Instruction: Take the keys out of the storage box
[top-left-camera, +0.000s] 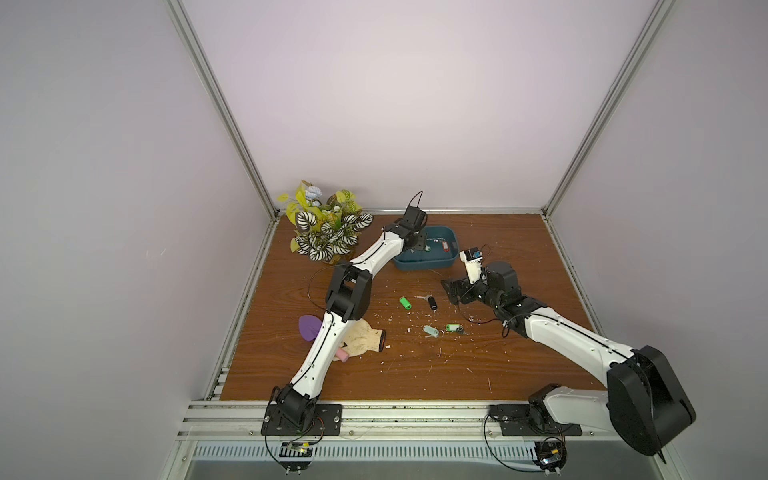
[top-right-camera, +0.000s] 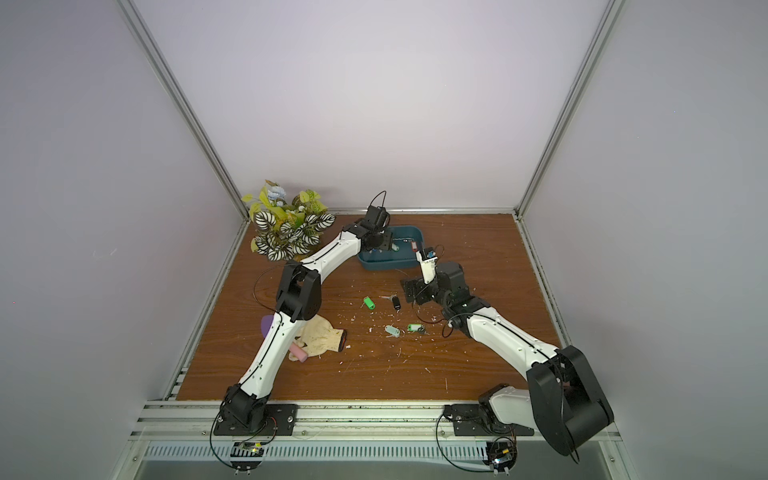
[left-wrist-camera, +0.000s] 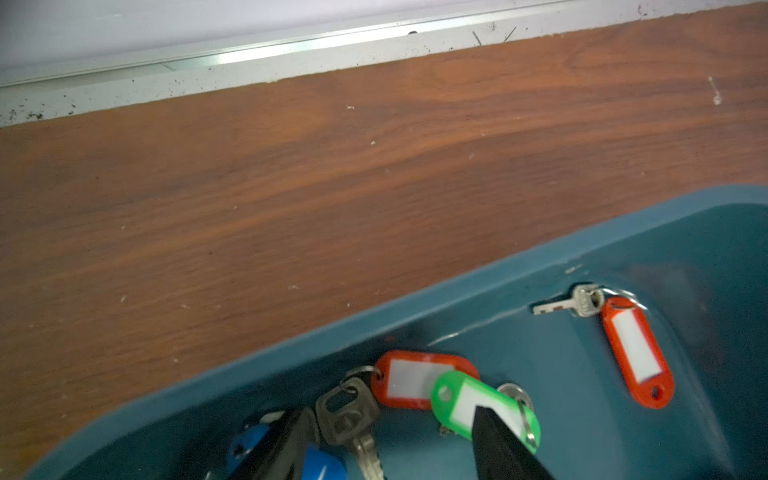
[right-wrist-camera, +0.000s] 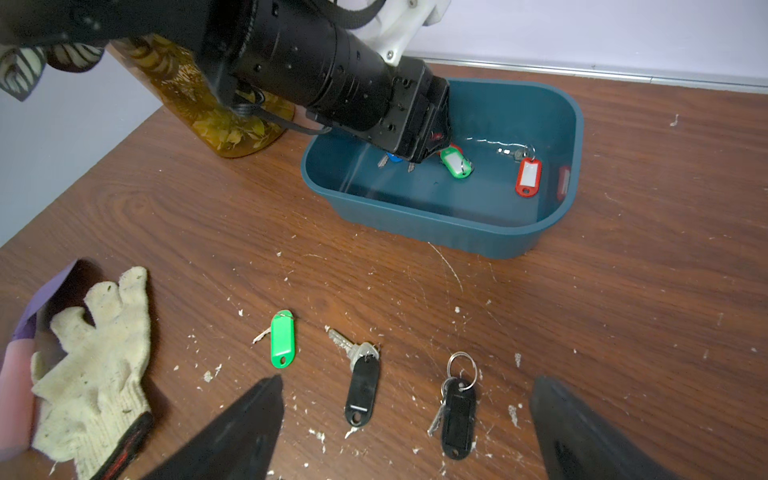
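The blue storage box (right-wrist-camera: 432, 216) holds several tagged keys. In the left wrist view a red tag (left-wrist-camera: 409, 379) with a key (left-wrist-camera: 348, 416) and a green tag (left-wrist-camera: 492, 416) lie close together; a blue tag is partly hidden at the lower left. Another red tag (left-wrist-camera: 638, 352) with a small key (left-wrist-camera: 582, 301) lies apart in the box's right end. My left gripper reaches into the box with its fingers apart, on either side of the red tag's key and green tag. My right gripper is open and empty above the table, in front of the box.
On the table lie keys with a green tag (right-wrist-camera: 282, 340), a black tag (right-wrist-camera: 362, 392) and another black tag (right-wrist-camera: 458, 420), plus a light blue tag (top-left-camera: 431, 330). A glove (right-wrist-camera: 100, 360) lies left. A potted plant (top-left-camera: 324, 224) stands beside the box.
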